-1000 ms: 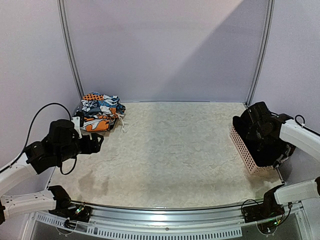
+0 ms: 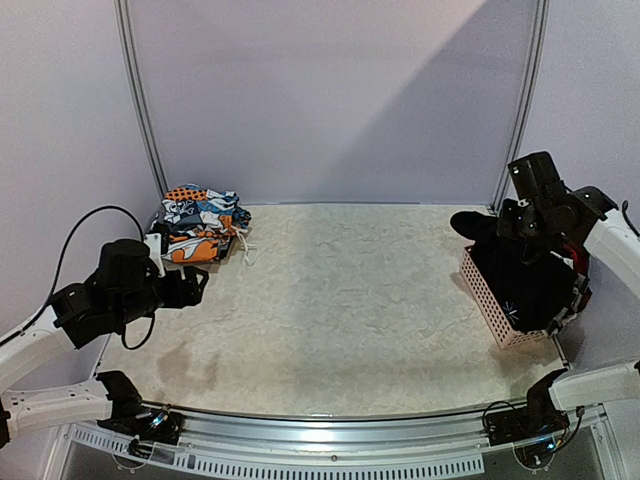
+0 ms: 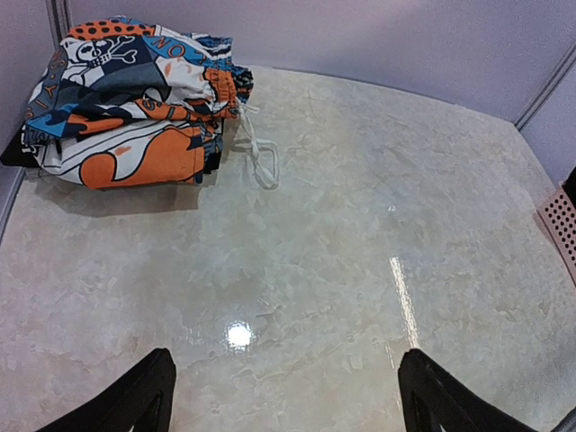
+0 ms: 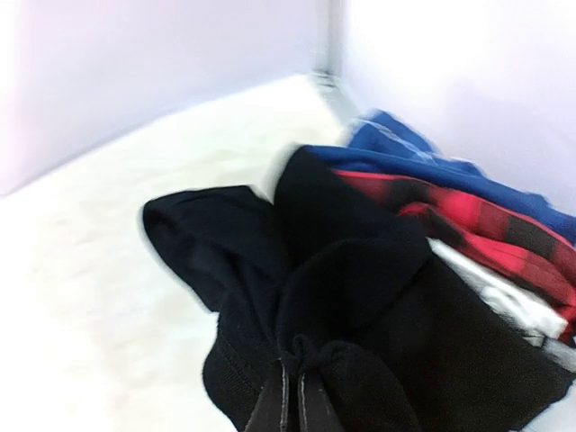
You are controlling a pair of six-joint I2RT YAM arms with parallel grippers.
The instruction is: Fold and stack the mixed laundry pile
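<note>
A black garment (image 4: 369, 297) is pinched in my right gripper, which is shut on it. In the top view this black cloth (image 2: 515, 280) hangs from the raised right gripper over the pink basket (image 2: 488, 303), with one end sticking out to the left. Red-and-black checked cloth (image 4: 477, 225) and blue cloth (image 4: 387, 148) show beyond it. At the far left lies a folded stack of printed clothes (image 2: 200, 225), orange, blue and white, with a white cord trailing from it. My left gripper stands open above the table, nothing between its fingers.
The wide middle of the table (image 2: 340, 300) is bare. Walls close in the back and both sides, and the basket stands close to the right wall. A metal rail (image 2: 320, 430) runs along the front edge.
My right gripper has risen from the basket, pulling the black garment up with it, and one end now pokes out further left. The left arm and the folded stack look unmoved.
</note>
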